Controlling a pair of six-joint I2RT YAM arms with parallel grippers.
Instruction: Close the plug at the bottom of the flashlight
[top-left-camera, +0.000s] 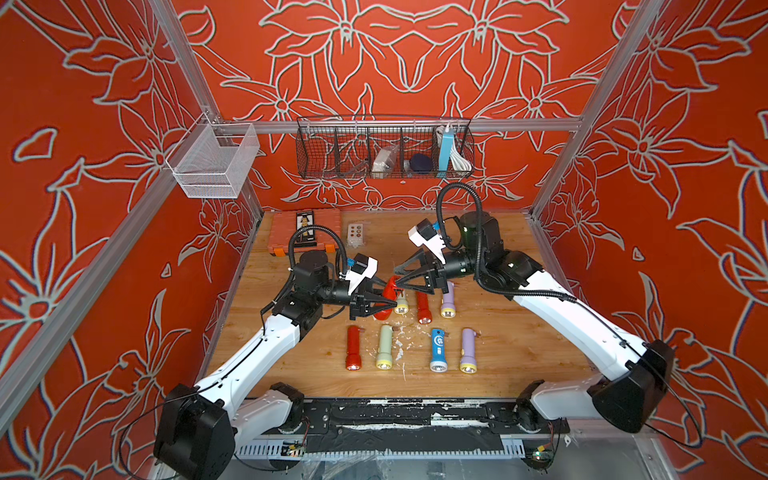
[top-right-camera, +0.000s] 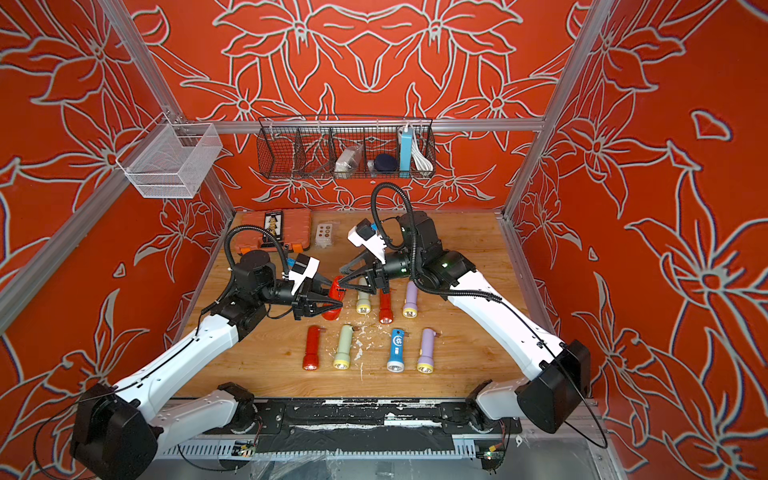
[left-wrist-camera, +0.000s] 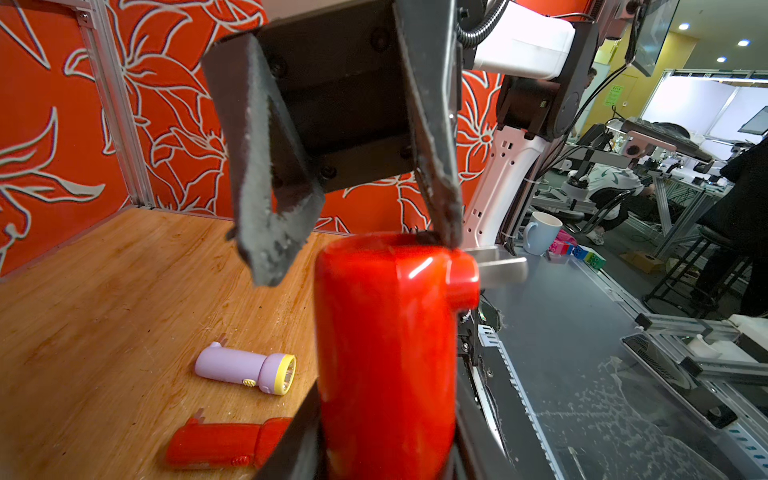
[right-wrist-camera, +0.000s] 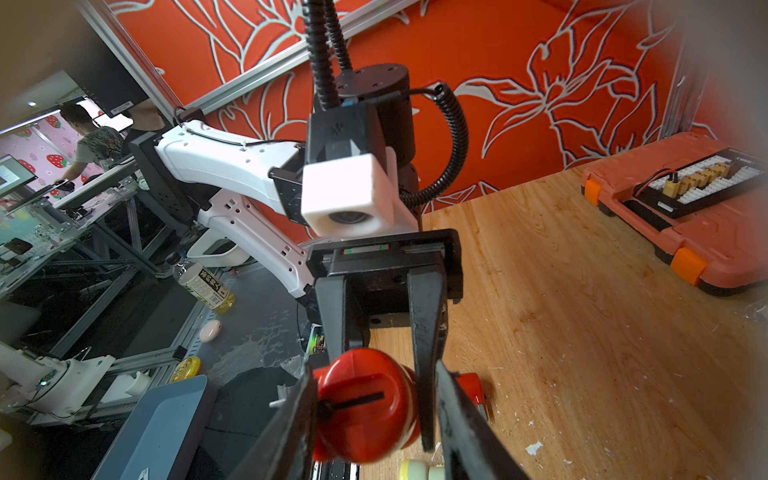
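My left gripper (top-left-camera: 384, 301) is shut on a red flashlight (left-wrist-camera: 384, 352), held upright-looking in the left wrist view, with a small silver tab at its side near the top. In the right wrist view its round red end (right-wrist-camera: 360, 404) with a dark slot faces the camera. My right gripper (top-right-camera: 346, 281) is at that end, fingers part open around it; whether they touch it is unclear. The state of the plug itself is hard to tell.
Several flashlights lie on the table: red (top-left-camera: 353, 348), green (top-left-camera: 385, 347), blue (top-left-camera: 437, 349), purple (top-left-camera: 468, 349), others behind. An orange case is at the back left. Wire baskets hang above.
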